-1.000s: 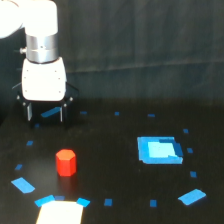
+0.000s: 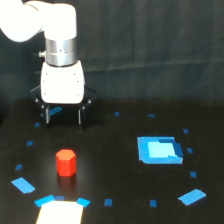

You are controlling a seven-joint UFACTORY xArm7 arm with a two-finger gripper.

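A red block (image 2: pixel 66 162) with a hexagonal outline stands on the black table in the left front part of the camera view. My gripper (image 2: pixel 63 119) hangs from the white arm at the upper left, behind the block and apart from it. Its two dark fingers are spread wide, and I see nothing held between them. On the right, blue tape (image 2: pixel 145 155) frames a pale square (image 2: pixel 161 150) on the table, with no block on it.
At the bottom edge, a cream-coloured object (image 2: pixel 60 213) is partly cut off by the frame. Flat blue tape pieces (image 2: pixel 192 197) and several small blue marks dot the table. Between the block and the taped square the surface is clear. A dark curtain (image 2: pixel 150 50) closes off the back.
The arm and gripper have shifted to the right and slightly down in the picture. Neither the red block nor the taped square has moved.
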